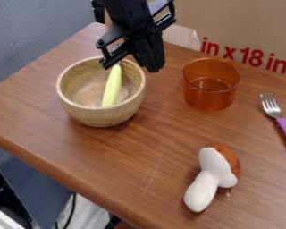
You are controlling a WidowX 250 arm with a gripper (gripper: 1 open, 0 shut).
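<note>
My black gripper point(131, 52) hangs over the back of a beige wooden bowl point(82, 106) on the table. A pale yellow-handled utensil point(112, 88) lies in the bowl, its upper end hidden behind the gripper. I cannot tell whether the fingers hold it or how far they are open.
An orange translucent cup point(211, 85) stands right of the bowl, a fork with a purple handle point(285, 130) at the far right. A toy mushroom point(211, 179) lies at the front right. The middle of the wooden table point(133, 170) is clear. A cardboard box stands behind.
</note>
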